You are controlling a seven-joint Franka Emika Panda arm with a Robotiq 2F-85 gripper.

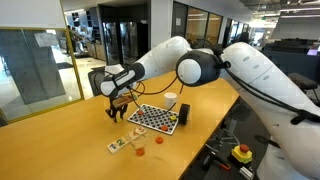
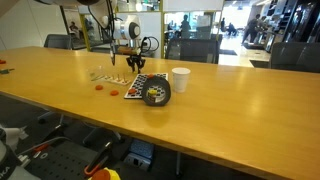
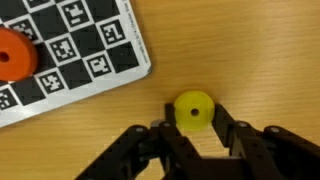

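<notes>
A small round yellow piece [image 3: 194, 110] with a dark dimple rests on the wooden table, right of a checkered board [image 3: 118, 58] in the wrist view. My gripper stands over it, the black fingers apart to its left and right. A narrow gap seems to show on each side of the piece. On the board lies an orange-red disc [image 3: 14, 55]. From the side, the gripper [image 1: 114, 114] is low over the table, near the left end of the board [image 1: 152, 117]; the fingertips are too small there to make out.
In front of the board lies a pale strip [image 1: 126, 141] with small upright pieces. Two red pieces [image 1: 159, 141], lie nearer the camera. A white cup [image 2: 180, 78] and a dark round object [image 2: 156, 92] stand near the board. The table's left side is clear.
</notes>
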